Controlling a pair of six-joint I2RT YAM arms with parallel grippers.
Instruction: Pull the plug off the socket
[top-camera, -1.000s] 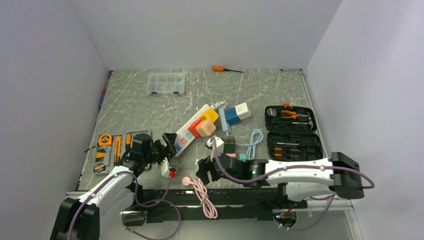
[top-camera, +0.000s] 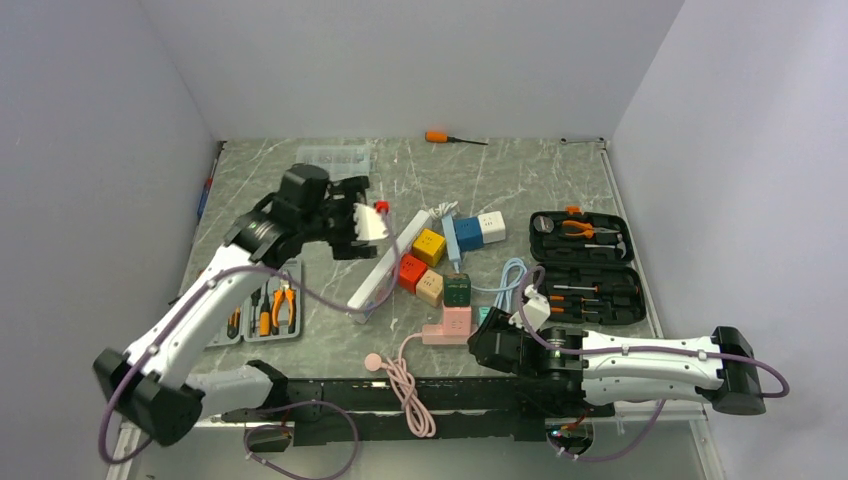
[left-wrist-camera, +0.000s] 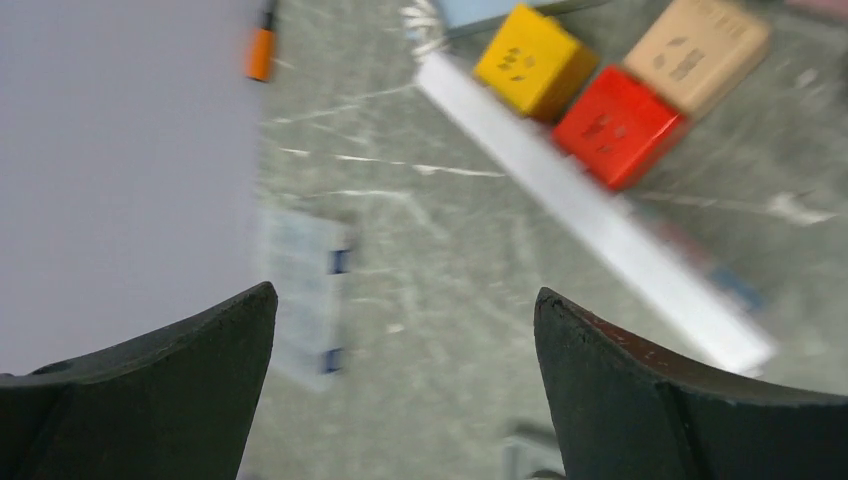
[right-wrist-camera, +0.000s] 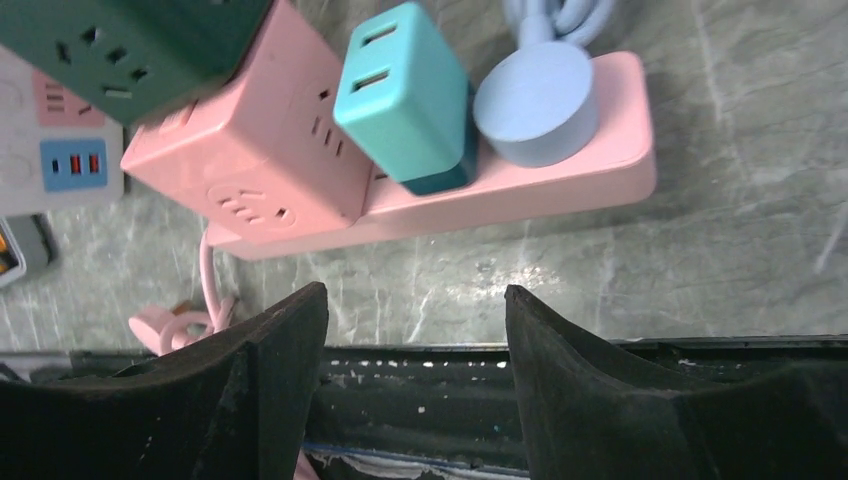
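Note:
A pink power strip (right-wrist-camera: 520, 200) near the front edge carries a pink cube plug (right-wrist-camera: 255, 170), a teal plug (right-wrist-camera: 400, 100) and a round blue plug (right-wrist-camera: 535, 100); a dark green cube (top-camera: 456, 290) is behind or on the pink cube. My right gripper is just in front of the strip, part open, nothing between its fingers. My left gripper (top-camera: 352, 220) is raised over the back left, open and empty above a white power strip (top-camera: 370, 280). Red (top-camera: 411, 270), yellow (top-camera: 428, 247) and beige (top-camera: 429, 288) cubes stand beside that strip.
A toolkit (top-camera: 570, 236) lies on the right, another (top-camera: 292, 330) at the front left. A clear organiser (top-camera: 320, 154) is at the back. Coiled pink (top-camera: 410, 400) and blue (top-camera: 505, 285) cables lie near the strips.
My left arm has risen sharply from the front left toward the back. My right gripper has moved rightward. The coloured cubes shifted slightly since a second ago.

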